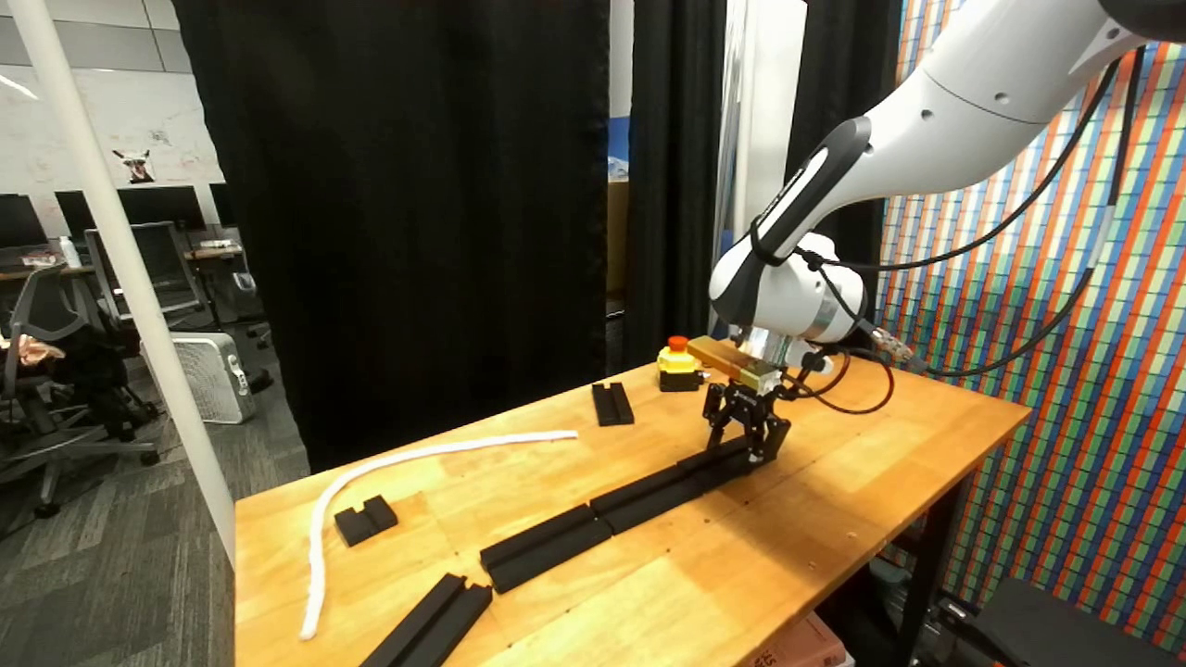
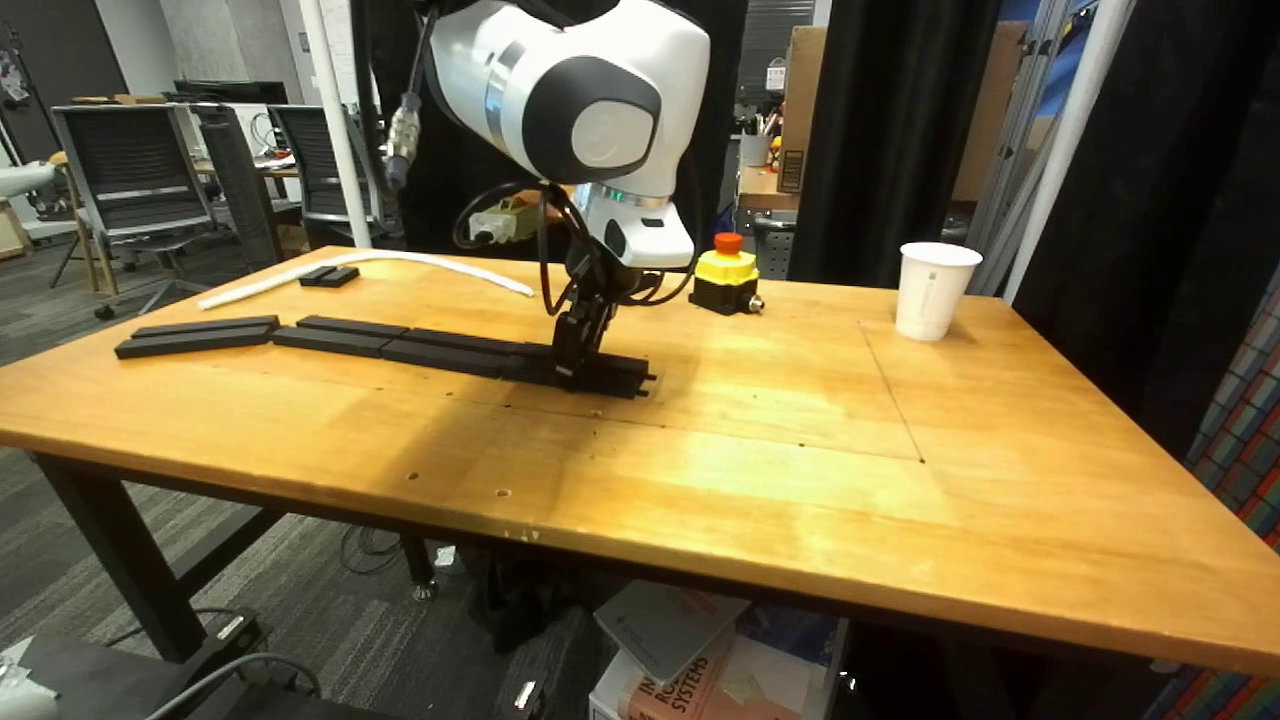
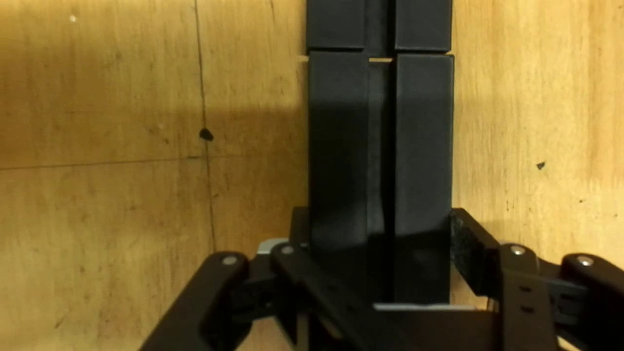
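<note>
A black grooved block (image 3: 339,146) runs lengthwise up the wrist view, and my gripper is shut on it, one finger against each long side. It lies flat on the table at the right end of a row. Ahead of it sits another grooved block (image 3: 336,23), groove roughly in line, with a thin seam between them. In exterior view 1, the row continues left through a middle block (image 1: 650,500) to a left block (image 1: 547,549). A separate block (image 1: 428,628) lies at an angle just past that left end.
A white flexible strip (image 1: 445,448) curves along the table's back left, near a short black block (image 1: 367,519). Another short block (image 1: 612,404) lies near an emergency stop (image 1: 679,365). A paper cup (image 2: 936,292) stands far right in exterior view 2. The front table is clear.
</note>
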